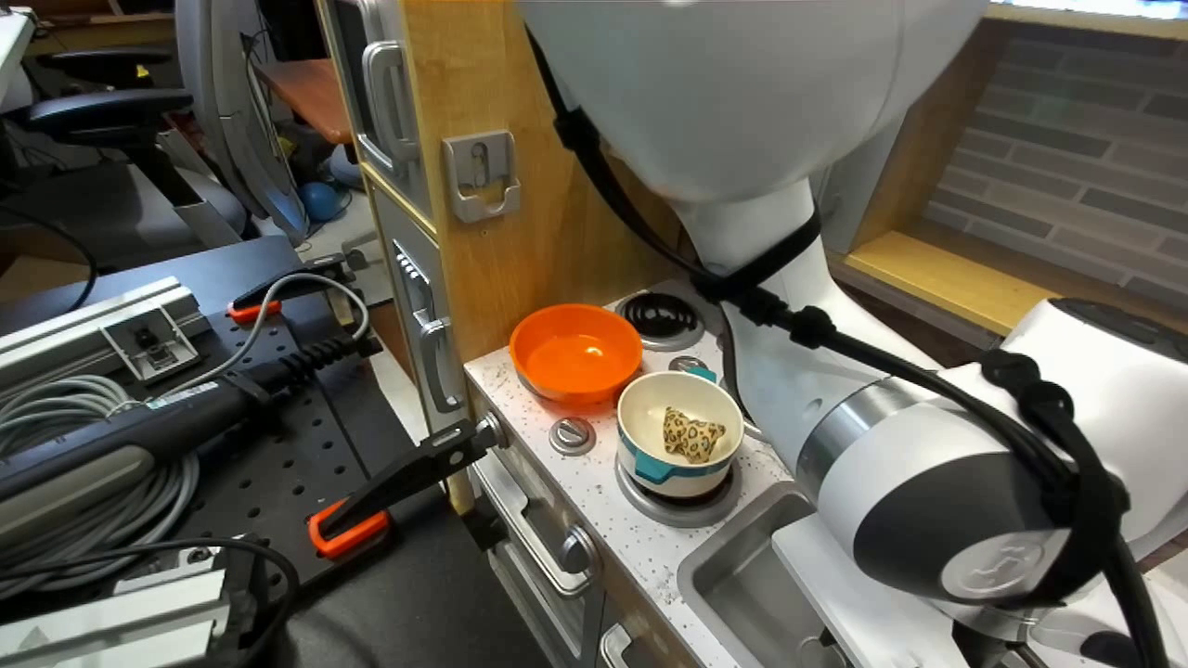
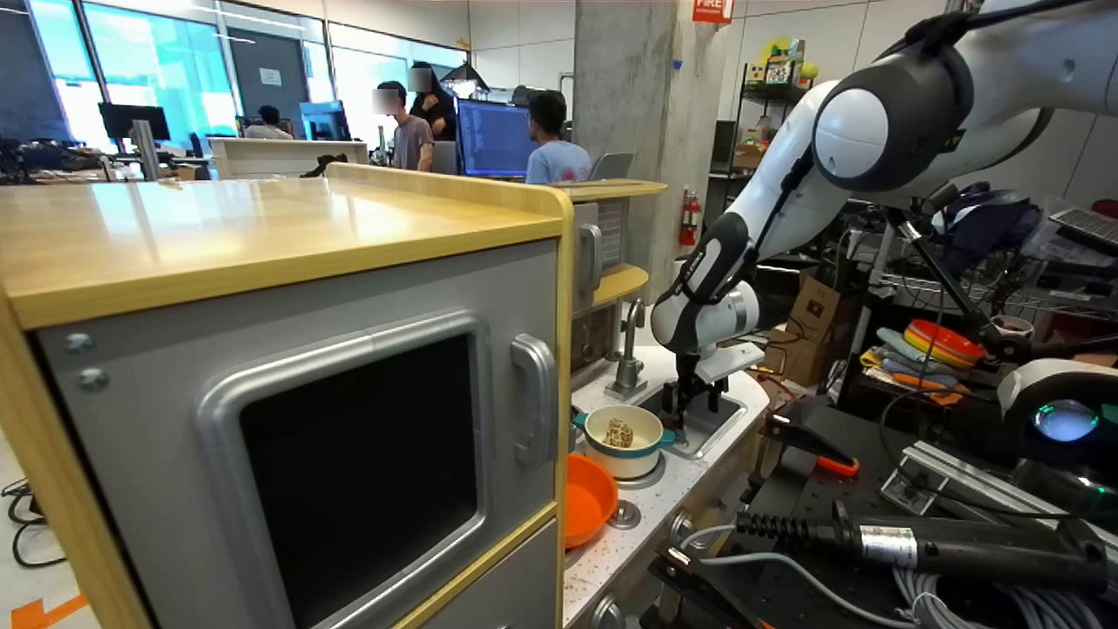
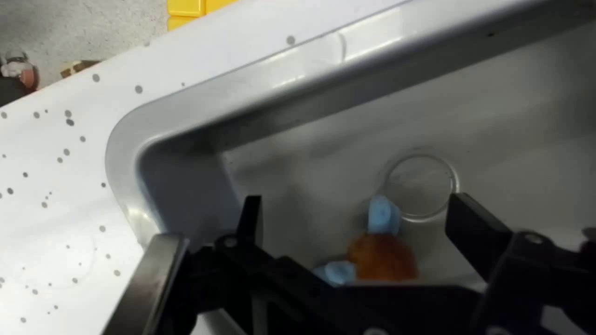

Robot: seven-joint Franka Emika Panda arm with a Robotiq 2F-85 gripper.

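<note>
My gripper is open, its two dark fingers spread wide over the sink. Between and below them an orange-brown fuzzy object [image 3: 382, 257] with light blue ends [image 3: 384, 215] lies on the floor of the grey sink [image 3: 335, 150]; its lower part is hidden by the gripper body. In exterior view 2 the gripper [image 2: 694, 404] reaches down into the sink. A cream pot [image 1: 679, 423] with teal handles stands on a burner, holding a leopard-print cloth piece [image 1: 692, 435].
An orange bowl [image 1: 575, 353] sits beside the pot at the stove's left. The faucet [image 2: 629, 356] rises behind the sink. A tall wooden cabinet wall [image 1: 501, 267] bounds the stove on the left.
</note>
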